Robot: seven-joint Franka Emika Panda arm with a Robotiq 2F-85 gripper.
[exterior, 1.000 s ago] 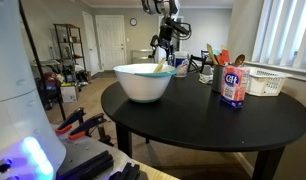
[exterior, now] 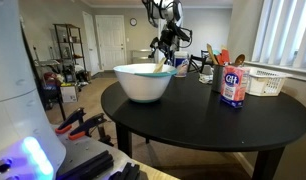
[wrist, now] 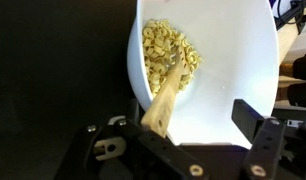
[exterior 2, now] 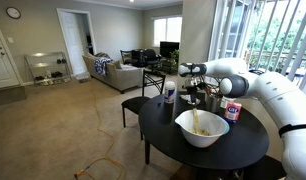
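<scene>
A large white bowl (exterior: 143,88) stands on the black round table, with a layer of small tan pieces (wrist: 163,48) in its bottom. A wooden spoon (wrist: 161,108) leans in the bowl (wrist: 218,60), its handle rising over the rim towards my gripper. My gripper is open above the bowl, and the handle runs between its fingers, closer to the left one in the wrist view. Whether the handle touches a finger cannot be told. From the side, the dark gripper (exterior: 171,40) hangs over the spoon (exterior: 160,63).
A red and blue box (exterior: 233,85) stands on the table (exterior: 208,120) right of the bowl, near a white basket (exterior: 265,81). A white canister (exterior 2: 170,92) is on the table's far side. A dark chair (exterior 2: 143,88) stands beside it. The table's front is clear.
My gripper has shifted slightly down and turned a little above the bowl. Bowl, spoon and box look unmoved.
</scene>
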